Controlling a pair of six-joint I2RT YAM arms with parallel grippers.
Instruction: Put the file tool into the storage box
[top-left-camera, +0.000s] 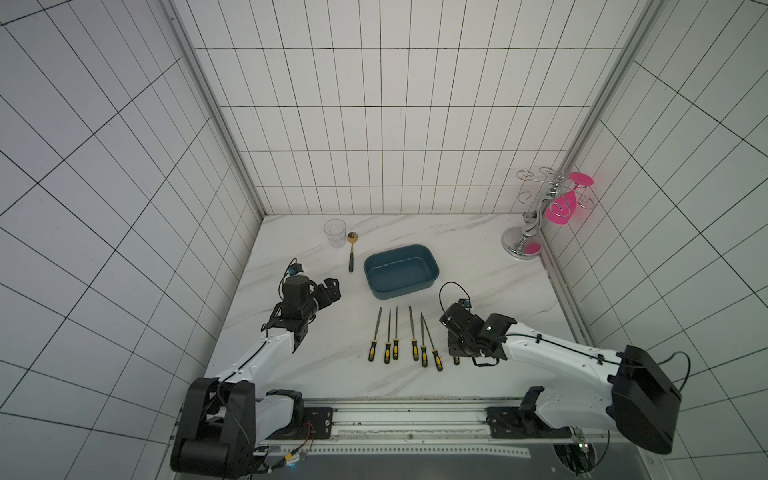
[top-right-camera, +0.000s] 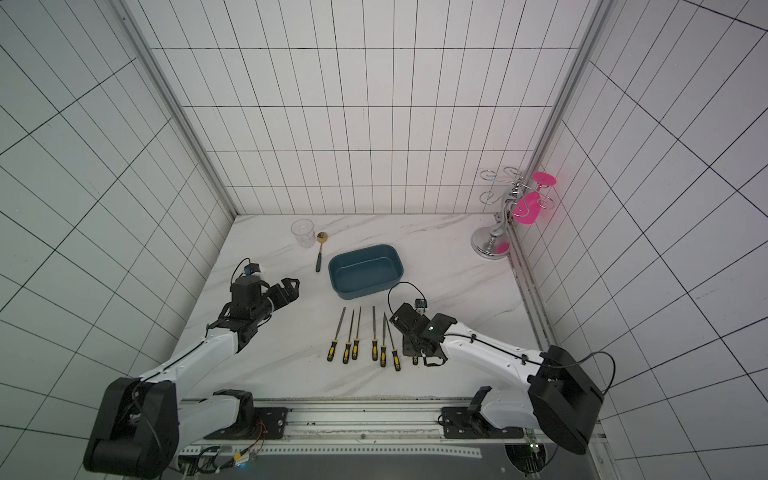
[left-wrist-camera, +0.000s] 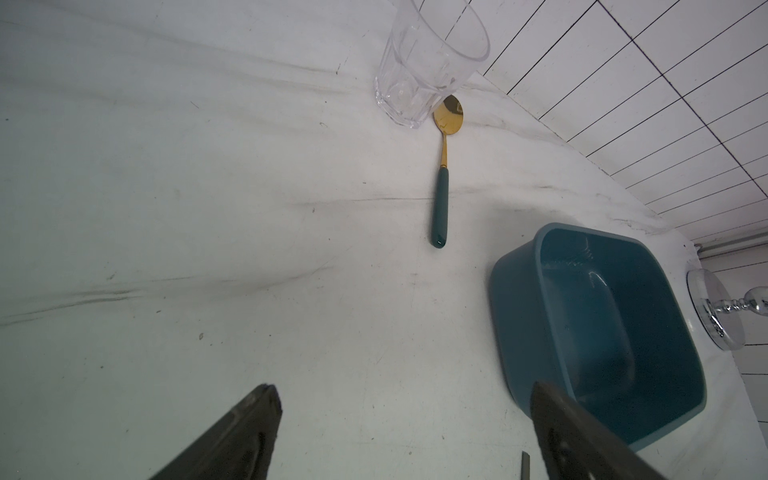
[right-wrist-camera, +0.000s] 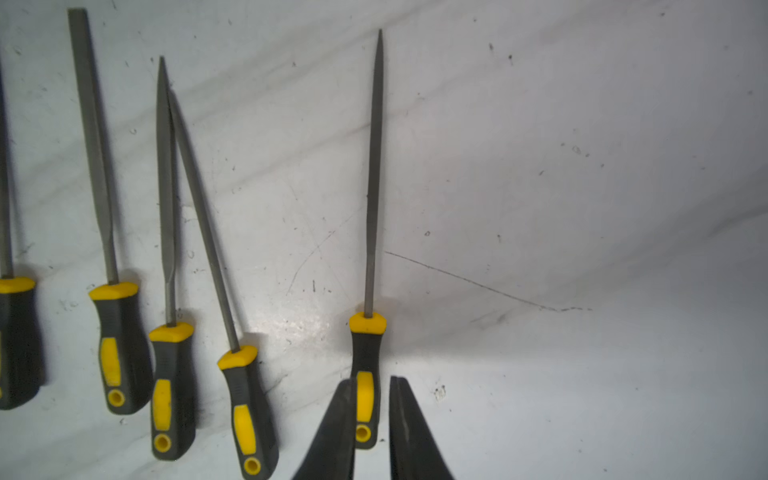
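Several file tools with black-and-yellow handles lie on the marble table; the rightmost file (right-wrist-camera: 373, 184) points its blade away from me. My right gripper is over that file's handle, its fingers a short way apart. The handle shows in the narrow gap, with a sliver of table on its right; whether a finger touches it cannot be told. From above, the right arm mostly covers this file. The blue storage box (top-left-camera: 373, 286) looks empty behind the row. At the left, my left gripper stands wide open above the table, with nothing between its fingers.
A clear glass (top-left-camera: 335, 233) and a gold spoon (top-left-camera: 351, 252) lie left of the box, toward the back. A chrome rack (top-left-camera: 521, 242) with a pink goblet stands at the back right. Other files (right-wrist-camera: 168, 240) are close on the left; the table right of the file is free.
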